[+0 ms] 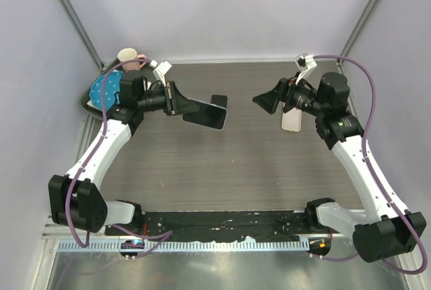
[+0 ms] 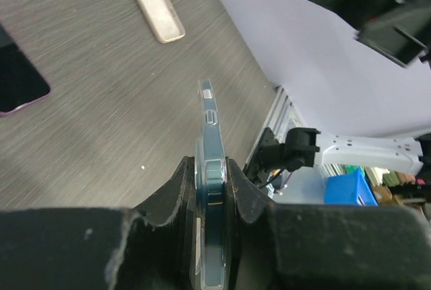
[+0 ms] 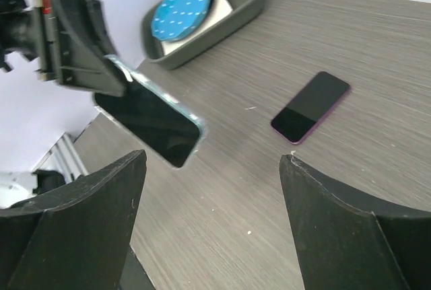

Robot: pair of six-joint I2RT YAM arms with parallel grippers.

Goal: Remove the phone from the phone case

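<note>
My left gripper (image 1: 176, 101) holds a dark phone (image 1: 205, 115) with a clear edge, seen edge-on in the left wrist view between the fingers. It is raised above the table in the right wrist view; whether a case is on it is hard to tell. My right gripper (image 1: 273, 95) stands open and empty to the right, apart from the phone. A second dark phone (image 3: 310, 107) with a pink rim lies on the table behind. A pale phone case (image 1: 291, 120) lies on the table at the right, partly under the right arm in the top view.
A grey tray (image 3: 239, 13) at the back left holds a blue dotted item (image 3: 180, 9) and a pink mug (image 1: 138, 61). The middle and front of the table (image 1: 209, 169) are clear.
</note>
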